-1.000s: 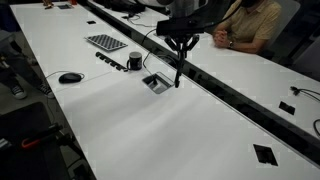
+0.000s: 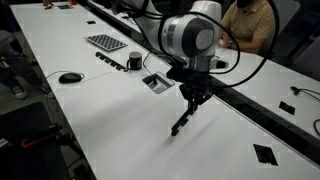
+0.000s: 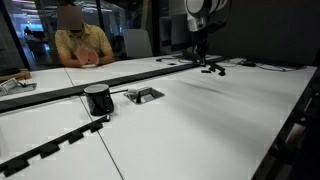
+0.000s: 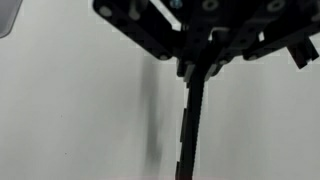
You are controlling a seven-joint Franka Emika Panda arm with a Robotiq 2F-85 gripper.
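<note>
My gripper (image 2: 193, 97) is shut on one end of a long, thin black strip (image 2: 183, 122) with notches along its edge. It hangs down at a tilt over the white table (image 2: 120, 115). In the wrist view the strip (image 4: 190, 130) runs away from between the fingers toward the bottom of the frame, a soft shadow beside it. Exterior view 2 shows the gripper (image 3: 203, 60) far off, with the strip (image 3: 213, 69) small below it. Whether the strip's lower end touches the table, I cannot tell.
A similar notched black strip (image 3: 50, 148) lies near a black mug (image 3: 99, 99). A silver tray (image 2: 157, 83) sits behind the gripper. Also on the table are a black square (image 2: 265, 155), a mouse (image 2: 70, 77) and a grid-like tray (image 2: 105, 42). The front middle is clear.
The arm has come lower and toward the table's front, carrying the black strip away from the silver tray. The strip has tilted more. Other objects have stayed put.
</note>
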